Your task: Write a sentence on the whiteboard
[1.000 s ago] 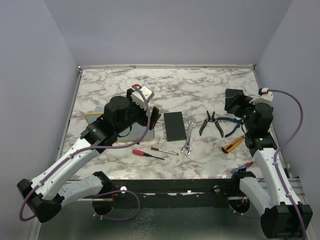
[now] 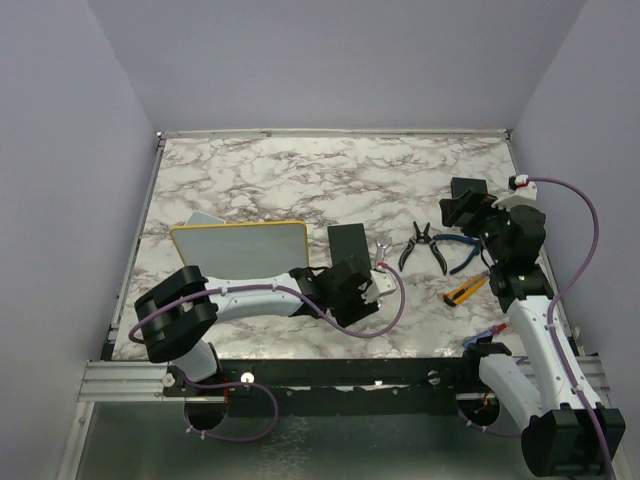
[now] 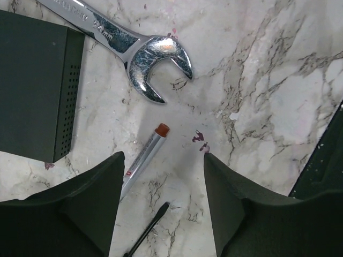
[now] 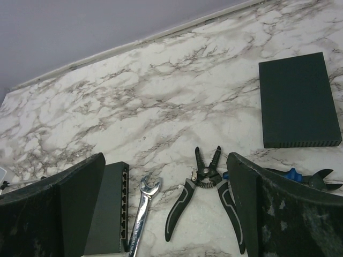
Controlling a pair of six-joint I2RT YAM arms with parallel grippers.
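The whiteboard point(image 2: 240, 252), with a yellow edge, rests at the left of the table in the top view. My left gripper hangs over the table with its fingers parted. Below it lies a silver marker point(image 3: 142, 162) with an orange-brown end, nearer the left finger point(image 3: 110, 179). Part of the marker is hidden behind that finger, and nothing is clasped. In the top view my left arm covers the marker. My right gripper stands open on the right side, above the tools, holding nothing.
A dark box point(image 2: 348, 246) and a wrench point(image 3: 155, 56) lie beside the marker, with a screwdriver tip point(image 3: 161, 210) close by. Wire strippers point(image 2: 422, 247), blue-handled pliers point(image 2: 465, 255) and a yellow cutter point(image 2: 464, 290) lie to the right. The back of the table is clear.
My left arm has swung from above the whiteboard to the right and toward the front edge, now covering the marker and screwdriver. The right arm has barely moved.
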